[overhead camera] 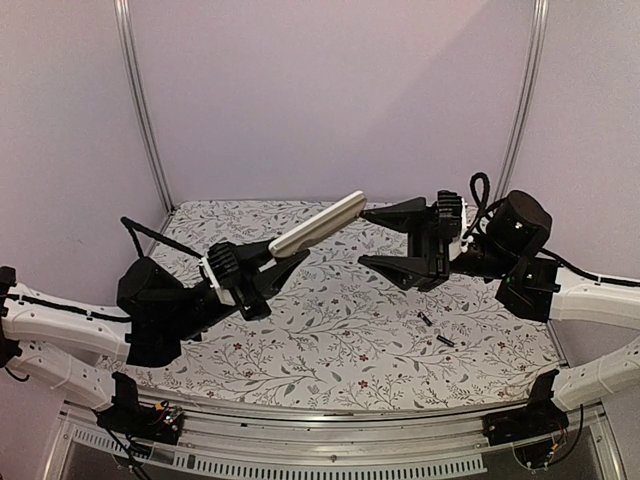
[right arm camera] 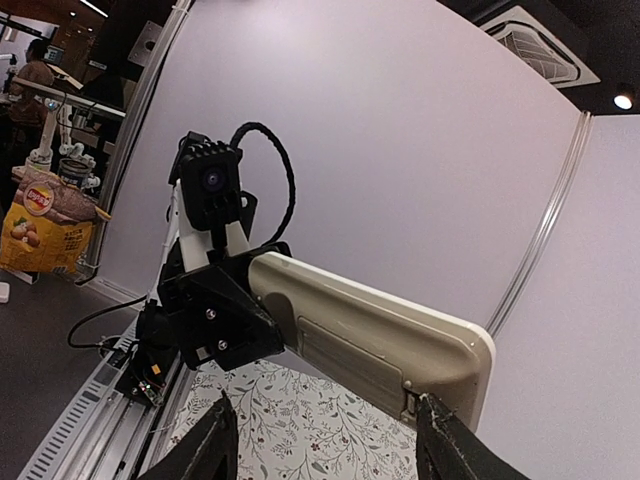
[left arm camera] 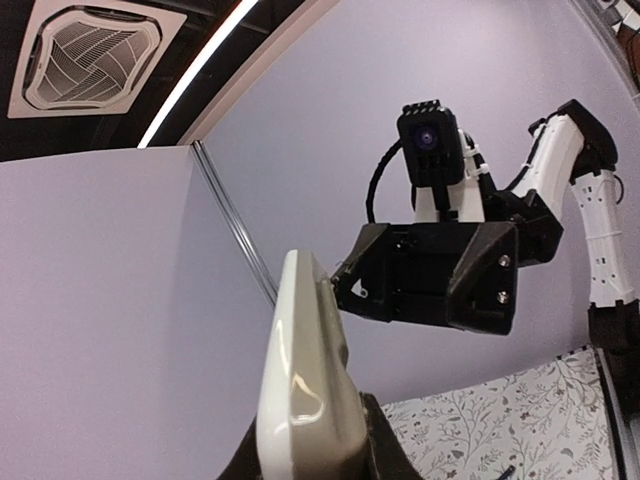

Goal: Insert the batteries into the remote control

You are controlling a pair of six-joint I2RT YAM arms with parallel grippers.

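Note:
The white remote control (overhead camera: 318, 224) is held up off the table, tilted, its right end higher in the top view. My left gripper (overhead camera: 283, 262) is shut on its left end. In the right wrist view the battery cover side of the remote (right arm camera: 352, 357) faces my right gripper, with the cover closed. My right gripper (overhead camera: 364, 238) stands open, its upper fingertip close by the remote's free end; whether they touch I cannot tell. Two small dark batteries, one (overhead camera: 445, 341) nearer the front and another (overhead camera: 425, 319) behind it, lie on the table at right.
The patterned tabletop (overhead camera: 330, 340) is otherwise clear below the arms. A metal rail (overhead camera: 330, 445) runs along the front edge. Pale walls stand at the back and both sides.

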